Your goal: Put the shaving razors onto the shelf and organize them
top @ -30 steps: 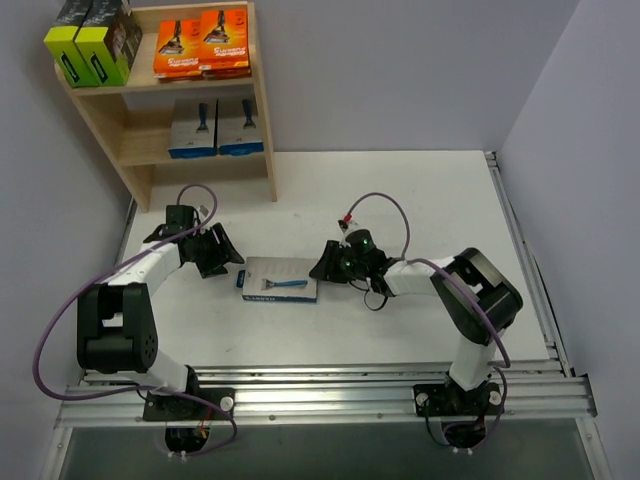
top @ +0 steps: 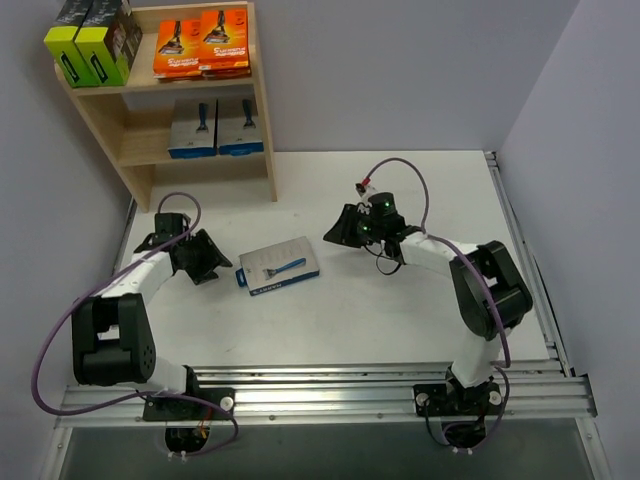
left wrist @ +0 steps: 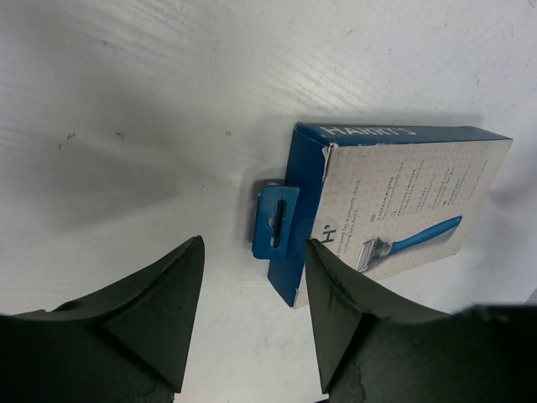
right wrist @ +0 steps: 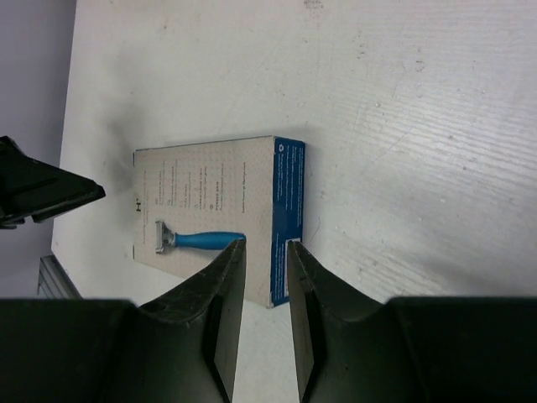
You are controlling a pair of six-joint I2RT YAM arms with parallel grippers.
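Note:
A grey and blue razor box [top: 265,258] lies flat on the white table, turned slightly askew, with a blue-handled razor [right wrist: 205,240] showing on its face. Its blue hang tab [left wrist: 274,222] sticks out at the left end. My left gripper [top: 218,274] is just left of that tab, its fingers part open and empty; in the left wrist view its fingers [left wrist: 180,294] stand apart below the tab. To the right of the box, clear of it, is my right gripper [top: 335,238], part open by a narrow gap with nothing held. Two similar razor boxes [top: 192,128] stand side by side on the lower level of the wooden shelf [top: 143,135].
Orange boxes [top: 203,45] and green-black boxes [top: 95,45] fill the upper shelf level at the back left. Bare table [top: 300,335] lies in front of the box and across the right side.
The box has swung from nearly straight to askew, its right end now farther back. Since about a second ago, my right gripper has drawn away rightward and my left gripper has shifted slightly left.

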